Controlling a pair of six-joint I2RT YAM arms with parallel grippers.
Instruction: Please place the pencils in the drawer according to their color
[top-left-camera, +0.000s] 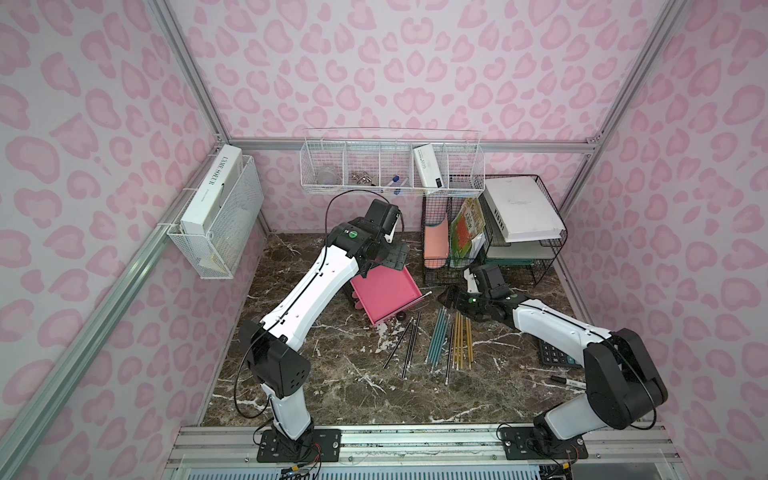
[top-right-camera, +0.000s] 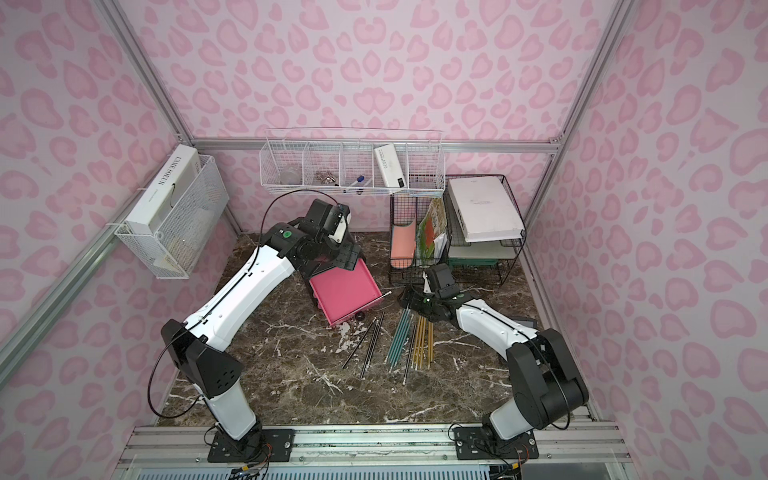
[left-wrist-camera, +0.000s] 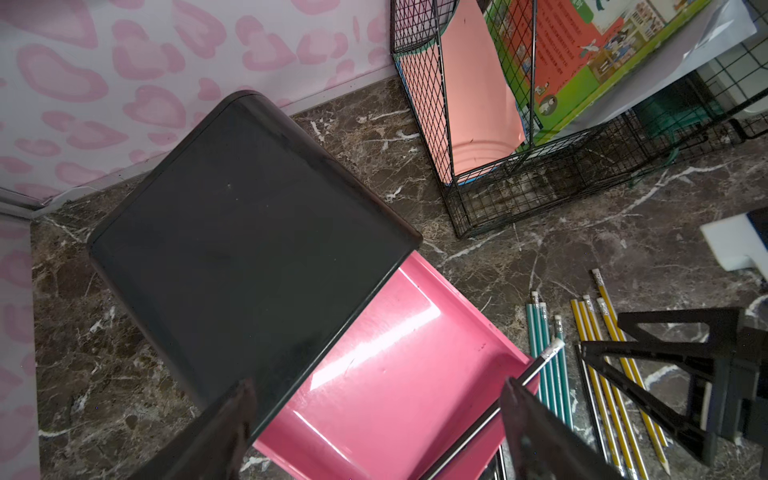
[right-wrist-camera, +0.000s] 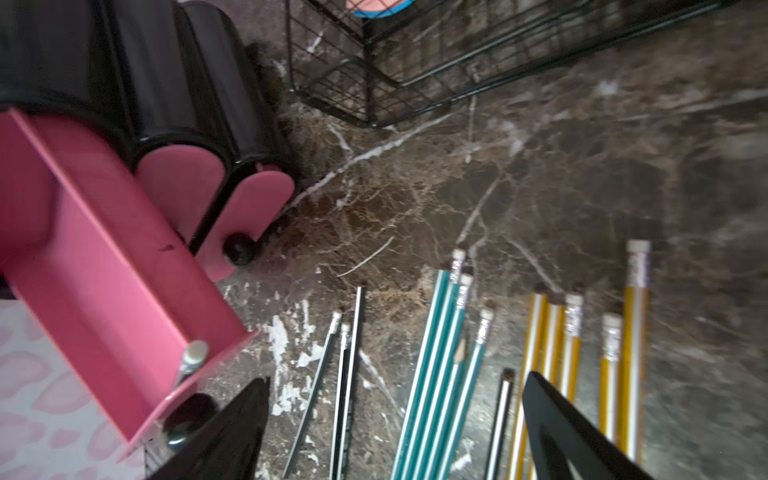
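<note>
A pink drawer (left-wrist-camera: 384, 368) is pulled out from a black drawer unit (left-wrist-camera: 248, 232), a dark pencil (left-wrist-camera: 457, 444) lying along its front edge. On the counter are dark pencils (right-wrist-camera: 339, 400), teal pencils (right-wrist-camera: 436, 360) and yellow pencils (right-wrist-camera: 633, 344), with another dark one (right-wrist-camera: 497, 424) beside the yellow. My left gripper is open above the drawer, nothing between its fingers. My right gripper hangs above the pencils' upper ends, its fingers apart with nothing held.
A black wire organizer (top-left-camera: 448, 268) with folders stands behind, right of the drawer unit. A white wire basket (top-left-camera: 360, 189) hangs above it. A calculator (top-left-camera: 560, 352) and marker lie at the right; the front counter is largely clear.
</note>
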